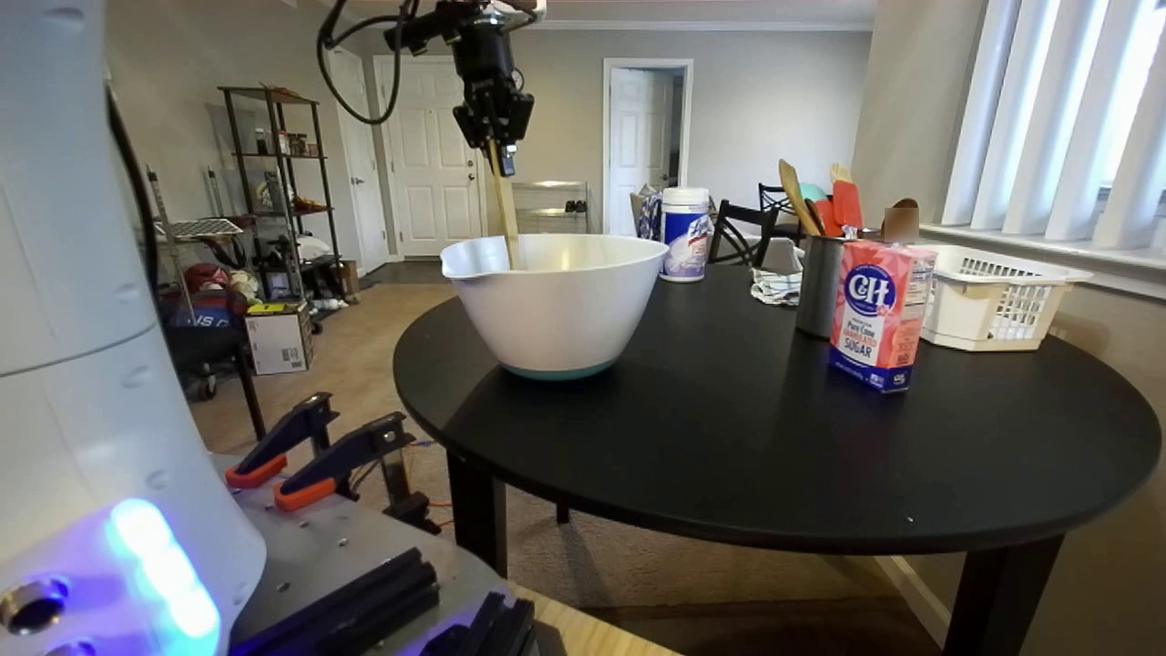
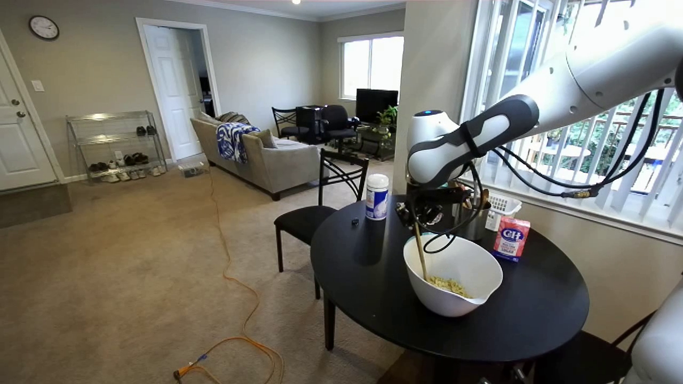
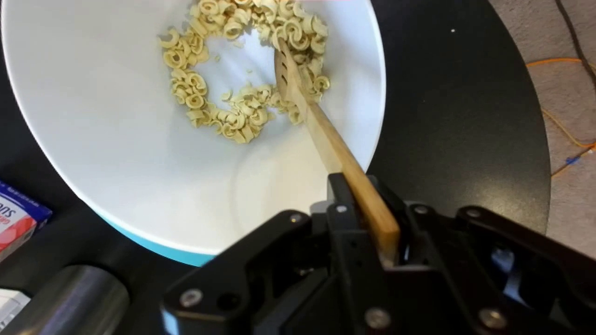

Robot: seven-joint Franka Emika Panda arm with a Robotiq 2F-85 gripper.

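My gripper is shut on the handle of a wooden slotted spoon (image 3: 321,131), above the rim of a large white bowl (image 1: 557,306). The spoon slants down into the bowl, its slotted head among the curled dry pasta (image 3: 240,111). In the wrist view the pasta forms a rough ring on the bowl's floor, with a bare patch in the middle. Exterior view 2 shows the spoon (image 2: 420,249) standing tilted against the bowl's far side, under my gripper (image 2: 414,217). In exterior view 1 the bowl wall hides the spoon's head.
The bowl stands near the left edge of the round black table. A sugar box (image 1: 874,317), a metal utensil holder (image 1: 820,286), a white basket (image 1: 989,301) and a wipes canister (image 1: 685,235) share the top. Its front middle is clear.
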